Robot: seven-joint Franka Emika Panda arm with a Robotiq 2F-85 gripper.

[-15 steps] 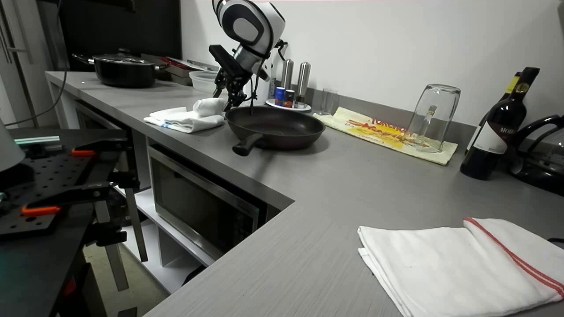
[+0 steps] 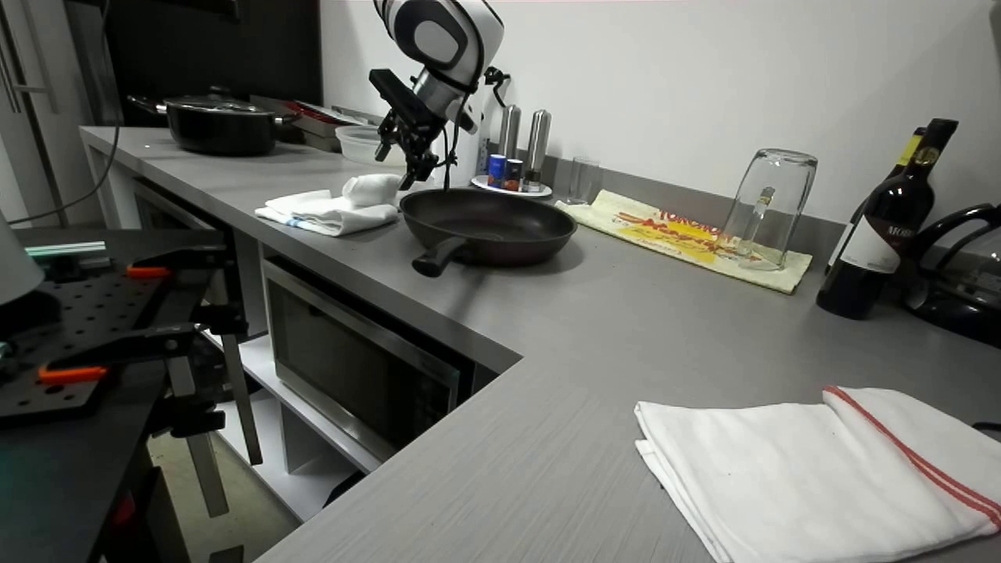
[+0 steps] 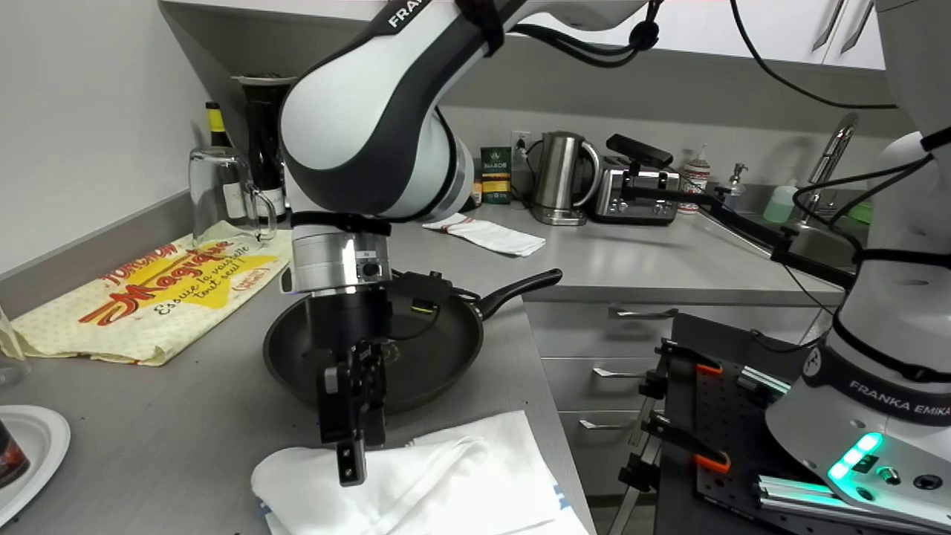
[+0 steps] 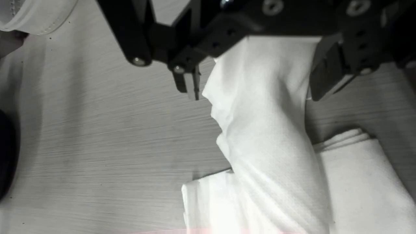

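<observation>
A white towel (image 2: pixel 339 206) lies bunched on the counter, with one thick fold standing higher than the flat part. In the wrist view my gripper is open, its fingers spread on either side of this raised fold of the towel (image 4: pixel 269 117). Neither finger appears to grip the cloth. From the second exterior view, the gripper (image 3: pixel 361 456) points down over the back part of the towel (image 3: pixel 419 490), close to the pan. Exactly how high the fingertips stand above the counter is hard to tell.
A black frying pan (image 3: pixel 419 357) stands right beside the towel, its handle towards the counter edge. A white plate (image 3: pixel 40 450) is on the other side. A yellow cloth (image 2: pixel 694 239) bears an upturned glass mug (image 2: pixel 774 202). Another folded towel (image 2: pixel 798 469) lies on the free near counter.
My gripper has risen slightly above the towel, with its fingers still apart. The towel and pan look unmoved.
</observation>
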